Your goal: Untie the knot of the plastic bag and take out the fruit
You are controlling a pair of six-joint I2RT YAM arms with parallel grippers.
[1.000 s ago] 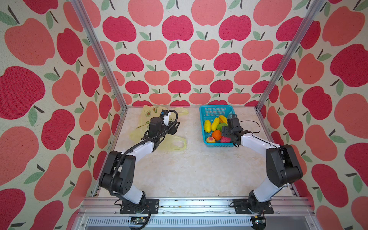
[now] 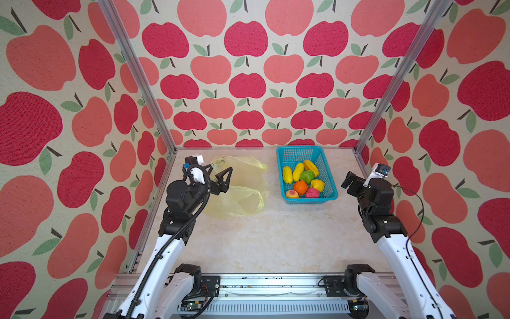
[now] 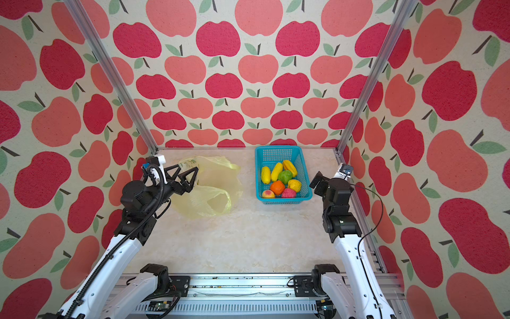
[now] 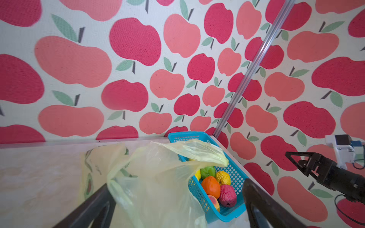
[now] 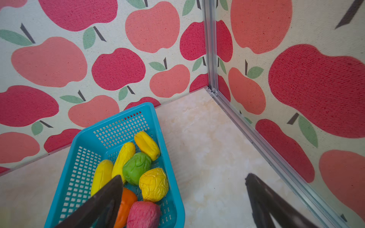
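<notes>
The thin, pale yellow-green plastic bag (image 2: 241, 199) is spread out at the left of the table, its mouth gaping; in the left wrist view its film (image 4: 155, 182) rises in loose folds between the spread fingers. My left gripper (image 2: 222, 170) is open over the bag, and whether the film touches a finger I cannot tell. The fruit lies in the blue basket (image 2: 322, 159): an orange (image 5: 127, 203), a green fruit (image 5: 136, 168), a round yellow one (image 5: 154, 185), a pink one (image 5: 144, 215), a peach (image 2: 291, 194) and several long yellow ones. My right gripper (image 2: 347, 180) stands open and empty, right of the basket.
The front half of the table (image 2: 255, 239) is bare. Free room also lies right of the basket, up to the metal corner rail (image 5: 266, 159). Apple-patterned walls (image 2: 247, 87) close off the back and sides.
My left gripper has pulled back to the left and opened, and the bag's film looks raised and shifted. My right gripper has moved from above the basket to its right side.
</notes>
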